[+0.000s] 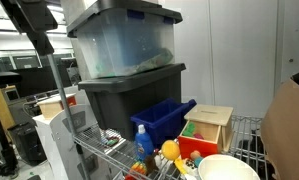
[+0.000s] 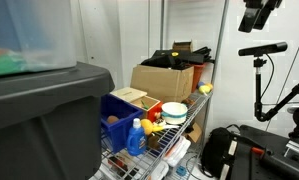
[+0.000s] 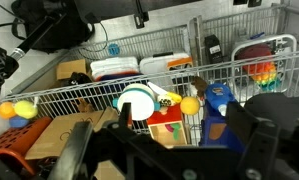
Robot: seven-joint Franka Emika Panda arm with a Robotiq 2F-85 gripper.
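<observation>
My gripper hangs over the wire rack; in the wrist view its dark fingers stand well apart at the lower edge, with rack items visible far below between them. A blue bottle [image 1: 143,142] stands on the rack in front of a blue bin [image 1: 164,121]. Right of the bin are a light wooden box [image 1: 211,116] and a red box [image 1: 198,147]. An orange-yellow round item [image 1: 170,150] lies before them. A white bowl [image 1: 228,168] occupies the near right; from above, the bowl [image 3: 137,101] shows a green ring. Nothing visible is held.
A black bin [image 1: 137,100] carries a clear lidded bin [image 1: 124,45], tall beside the rack. Cardboard [image 1: 291,125] borders the right side. In the wrist view, the wire rack [image 3: 171,74] has a raised edge, and floor [image 3: 169,14] with a black bag and cables on it lies beyond.
</observation>
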